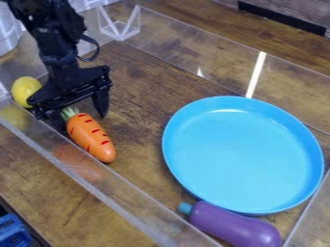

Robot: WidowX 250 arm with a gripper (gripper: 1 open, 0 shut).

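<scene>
The black gripper (71, 101) is low at the left, its open fingers around or just over the green top of an orange carrot (91, 136); whether they touch it I cannot tell. The carrot lies on the wooden floor, pointing toward the front. A yellow object (25, 90) lies just left of the gripper, partly behind the clear wall.
A blue plate (242, 154) takes up the right. A purple eggplant (234, 226) lies at the front right. Clear walls border the area, the near left one (142, 213) close to the carrot. The floor behind the plate is bare.
</scene>
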